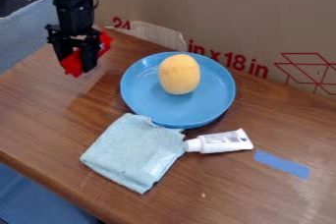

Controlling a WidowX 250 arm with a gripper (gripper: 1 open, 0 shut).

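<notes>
My black gripper (79,49) is at the upper left, shut on a red object (71,65) that is largely hidden behind its fingers. It is above the wooden table (66,120), left of a blue plate (144,100). A yellow, rounded object (180,74) sits on the plate.
A folded light-blue cloth (132,154) lies at the front, beside a white tube (221,141). A strip of blue tape (282,165) is at the right. A cardboard box (237,17) stands along the back. The table's left edge borders a blue area.
</notes>
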